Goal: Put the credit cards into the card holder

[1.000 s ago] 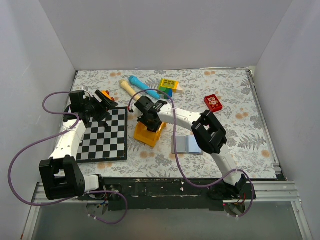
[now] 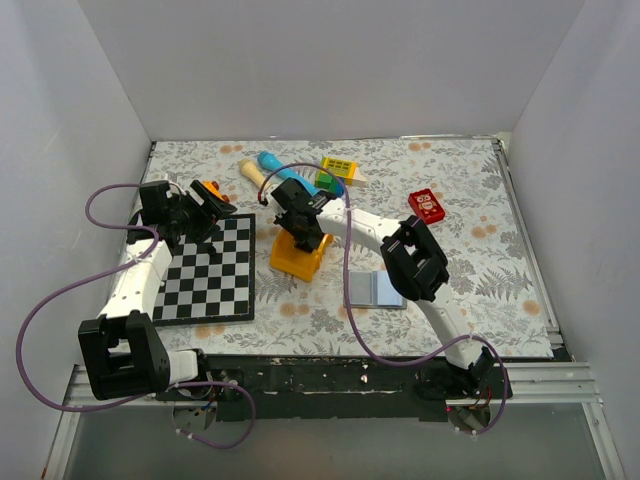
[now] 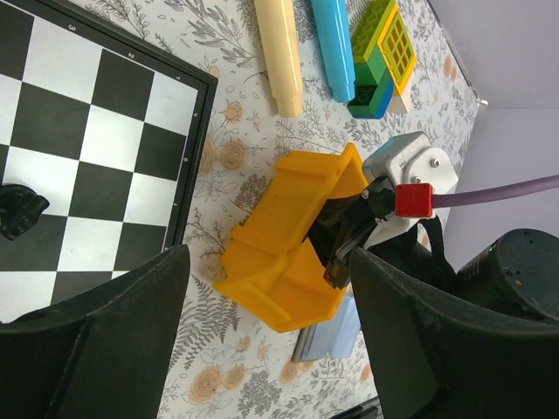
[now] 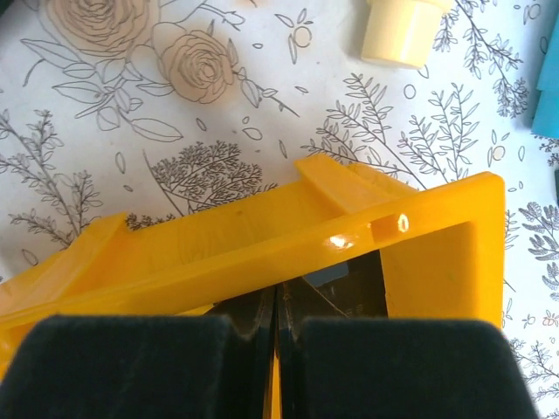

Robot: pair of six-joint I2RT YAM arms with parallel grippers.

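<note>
The orange-yellow box stands open right of the chessboard; in the right wrist view its wall crosses the picture. My right gripper reaches down into it. Its fingertips look close together in the right wrist view, but what lies between them is hidden. Beyond them a small bluish-grey patch shows inside the box. No credit card can be made out clearly. A flat grey two-panel piece, possibly the card holder, lies to the box's right. Above the chessboard my left gripper hangs open and empty.
The chessboard fills the left side, with a dark piece on it. Behind the box lie a cream tube, a blue tube and toy blocks. A red box sits farther right; the right front is clear.
Over the last second my right gripper and forearm have shifted slightly, and the yellow box has moved a little toward the back. The left arm has stayed still.
</note>
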